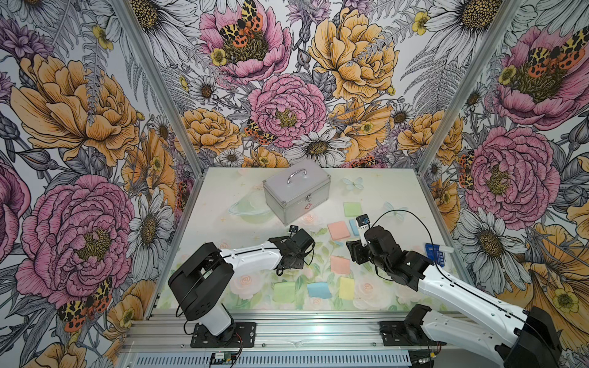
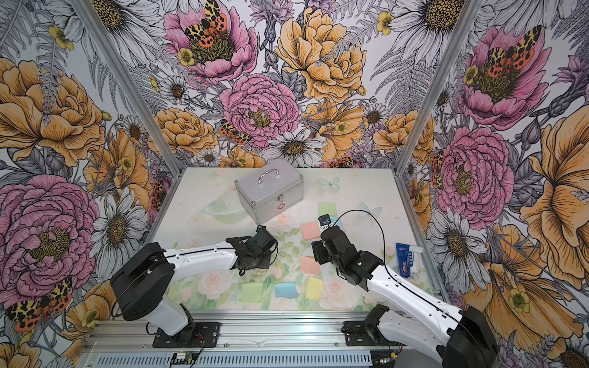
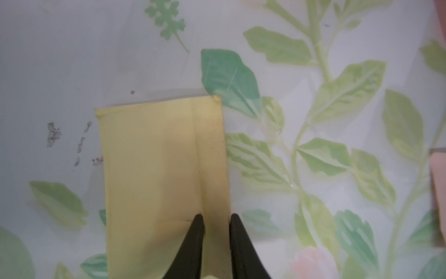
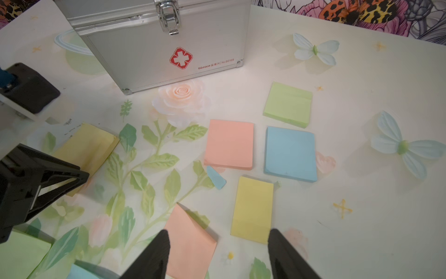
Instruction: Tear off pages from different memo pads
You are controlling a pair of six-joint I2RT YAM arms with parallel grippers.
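In the left wrist view my left gripper is part open over the right strip of a creased yellow sheet [image 3: 153, 158]; whether it touches is unclear. My right gripper stands open above the pads. The right wrist view shows a green pad [image 4: 287, 102], pink pad [image 4: 229, 141], blue pad [image 4: 290, 151] and yellow pad [image 4: 252, 207], with a creased pink sheet [image 4: 188, 241] nearer. In the top left view a green sheet [image 1: 284, 292], blue sheet [image 1: 319, 289] and yellow sheet [image 1: 346, 289] lie along the front.
A silver first-aid case [image 1: 296, 193] stands at the back. A blue packet [image 2: 404, 260] lies at the right edge. The back right of the table is clear.
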